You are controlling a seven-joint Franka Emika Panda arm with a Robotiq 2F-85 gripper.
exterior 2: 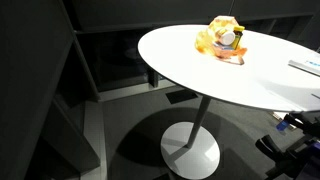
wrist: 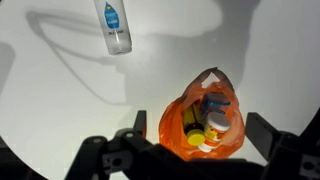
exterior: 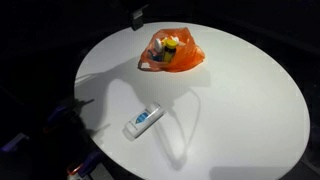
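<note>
An orange plastic bag point(exterior: 185, 58) sits open toward the far edge of the round white table, with several small containers inside, one yellow-capped bottle point(exterior: 169, 45) among them. A white bottle with a blue label point(exterior: 143, 121) lies on its side nearer the front, apart from the bag. My gripper is open above the table; in the wrist view the bag's contents show between its fingers but apart from them. The same white bottle point(wrist: 115, 28) appears at the top left of the wrist view. Exterior view 1 has the gripper point(exterior: 137, 18) dark and small at the top.
The round table point(exterior 2: 180, 50) has a bare surface around the bag and the bottle. Its edge drops off to a dark floor. Dark cables and equipment point(exterior 2: 285, 150) stand near the table's edge at the lower right of exterior view 2.
</note>
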